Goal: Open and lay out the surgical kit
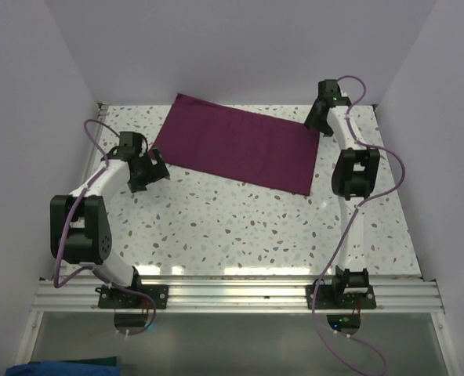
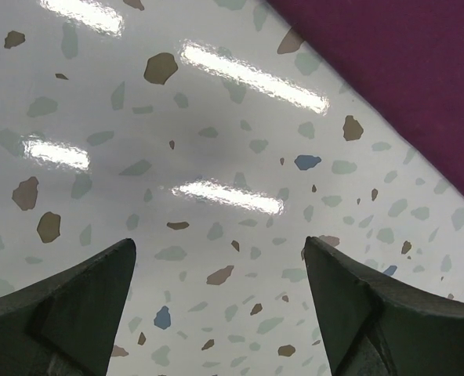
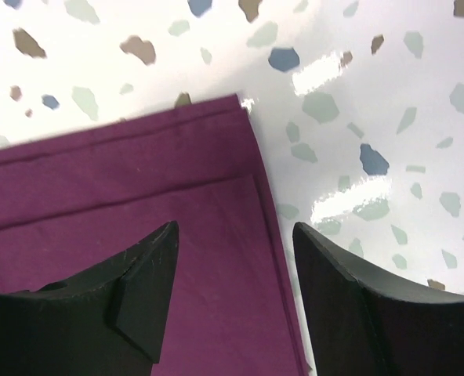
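A maroon cloth (image 1: 240, 149) lies spread at a slant over the back half of the speckled table. My right gripper (image 1: 315, 125) is at its far right corner. In the right wrist view that corner shows a doubled layer, the upper edge set back from the lower edge (image 3: 240, 117); the part-open fingers (image 3: 147, 270) have cloth below the gap and bare table to the right. My left gripper is open with nothing between its fingers, over bare table just off the cloth's left end. In the left wrist view, the cloth (image 2: 420, 70) fills the upper right.
Speckled table (image 1: 216, 227) in front of the cloth is bare. Grey walls (image 1: 240, 47) close in the back and sides. Something blue (image 1: 63, 370) lies at the lower left, beyond the table's front rail (image 1: 232, 290).
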